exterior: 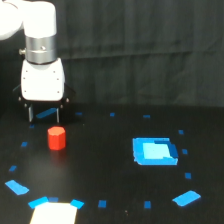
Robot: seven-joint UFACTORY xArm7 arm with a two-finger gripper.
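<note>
A small red block (57, 138) with a roughly hexagonal outline stands on the black surface at left. My white arm reaches down from the upper left. Its gripper (44, 115) is open, the two dark fingers set apart with only background showing between them. The gripper is above and slightly left of the red block in the picture and does not appear to be around it; their exact distance in depth is hard to judge. To the right lies a blue-bordered square (138, 148) with a white middle.
Several small blue marks dot the black surface, with larger blue strips near its left and right sides. A whitish patch (54, 213) shows at the bottom left edge. Between the red block and the blue-bordered square the surface is clear.
</note>
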